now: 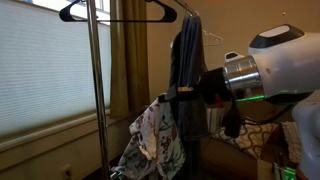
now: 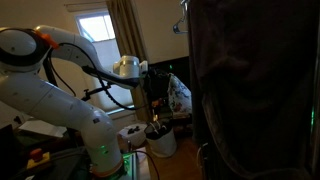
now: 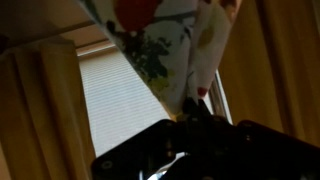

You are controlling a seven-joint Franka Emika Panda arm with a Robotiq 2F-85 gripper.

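A floral cloth (image 1: 156, 135), white with red and dark green patches, hangs down beside dark garments on the rack. Its upper end is bunched at the tips of my gripper (image 1: 164, 97), which is shut on it. In the wrist view the cloth (image 3: 150, 45) narrows to a pinched point at the dark gripper. Part of the cloth (image 2: 178, 95) also shows in the second exterior view, pale against the dark; the fingertips are too dim there to make out.
A metal rack pole (image 1: 99, 90) stands left of the cloth, with an empty black hanger (image 1: 118, 18) above. Dark garments (image 1: 186, 60) hang close behind the gripper. A basket (image 2: 160, 138) is on the floor, and a dark cloth (image 2: 250, 80) blocks much of that view.
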